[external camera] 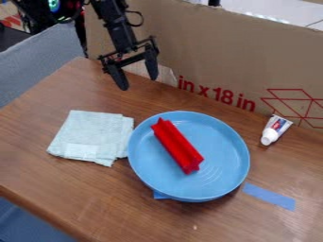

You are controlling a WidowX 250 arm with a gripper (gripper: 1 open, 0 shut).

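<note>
My gripper (135,68) is raised over the back left of the wooden table, open, its dark fingers pointing down with nothing seen between them. In front of it lies a folded pale cloth (89,134). To the cloth's right sits a blue plate (221,161) with a red elongated object (177,146) lying on it.
A white tube (275,129) lies at the back right. A cardboard wall (221,47) with printing runs along the back. Blue tape (265,197) is stuck beside the plate. The left front of the table (76,180) is bare wood.
</note>
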